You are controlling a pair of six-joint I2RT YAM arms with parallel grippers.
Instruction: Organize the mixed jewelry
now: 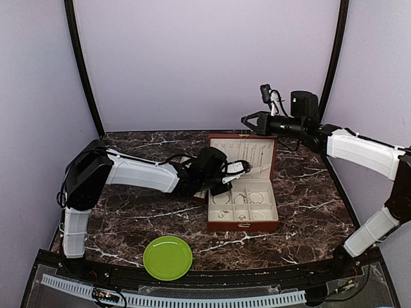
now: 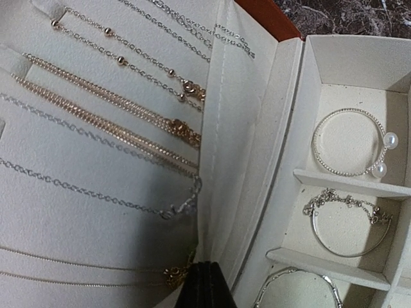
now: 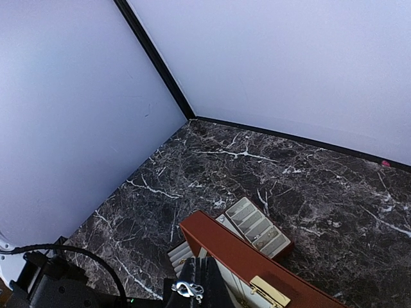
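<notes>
The brown jewelry box (image 1: 243, 226) stands open with its lid raised. In the left wrist view, several silver and gold necklaces (image 2: 109, 93) hang along the lid lining, their lower ends tucked behind a cloth pocket (image 2: 241, 122). My left gripper is shut at the pocket's edge, beside a thin gold necklace (image 2: 174, 276); whether cloth is pinched cannot be told. Above the lid's top edge, my right gripper (image 1: 244, 120) is shut on a silver necklace (image 3: 188, 290), bunched at its fingers. Compartments hold a pearl bracelet (image 2: 350, 141) and other bracelets (image 2: 350, 221).
A second compartment tray, mostly covered by my left arm (image 1: 144, 174), lies left of the box. An empty green plate (image 1: 167, 258) sits at the front edge. Bare marble table (image 1: 302, 224) is free right of the box.
</notes>
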